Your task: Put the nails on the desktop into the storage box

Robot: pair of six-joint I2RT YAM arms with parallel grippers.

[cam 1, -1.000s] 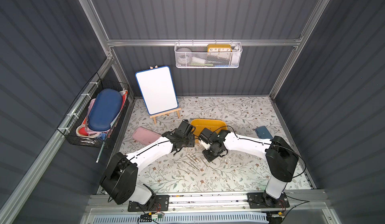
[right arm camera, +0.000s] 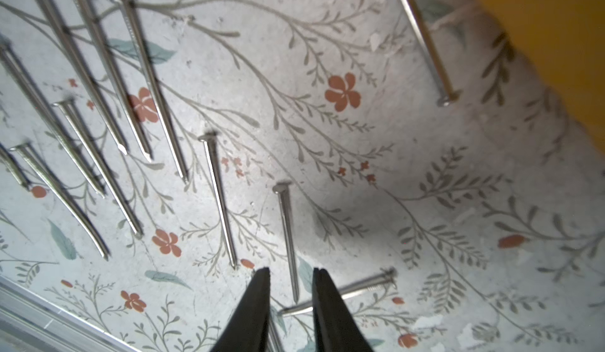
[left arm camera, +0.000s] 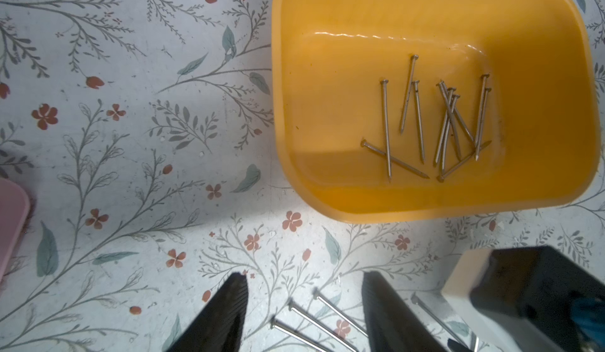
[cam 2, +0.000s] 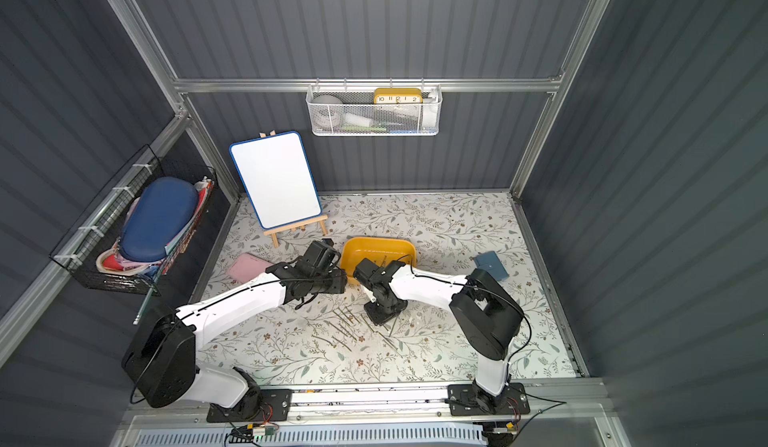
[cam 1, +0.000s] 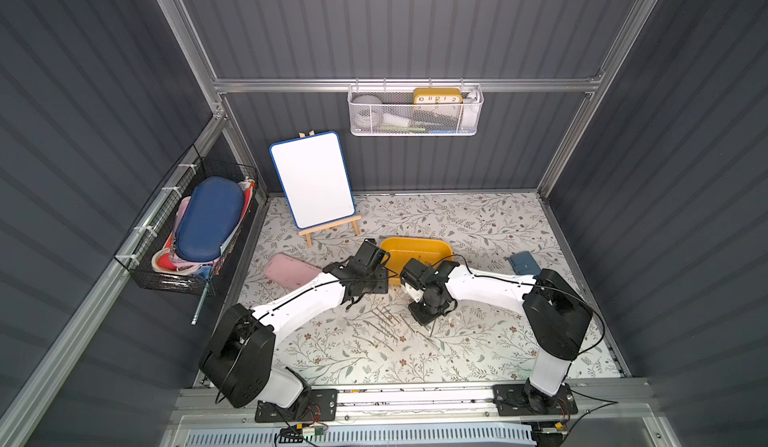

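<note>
The orange storage box (left arm camera: 327, 188) holds several nails (left arm camera: 386, 131), seen in the left wrist view. More nails (right arm camera: 287, 238) lie scattered on the floral desktop (left arm camera: 157, 213) in front of the box. My left gripper is above the desk just front-left of the box, its fingers apart with nothing seen between them. My right gripper hangs low over the loose nails at the front of the box, open, its fingertips around the lower end of an upright-lying nail, near a crosswise one.
A pink tray (cam 1: 292, 271) lies at the left, a whiteboard on an easel (cam 1: 312, 179) stands behind it, and a dark blue pad (cam 1: 524, 263) lies at the right. The two arms are close together at the box's front.
My right gripper and arm have shifted slightly to the right and toward the front of the desk. The left arm looks unchanged in the top left view.
</note>
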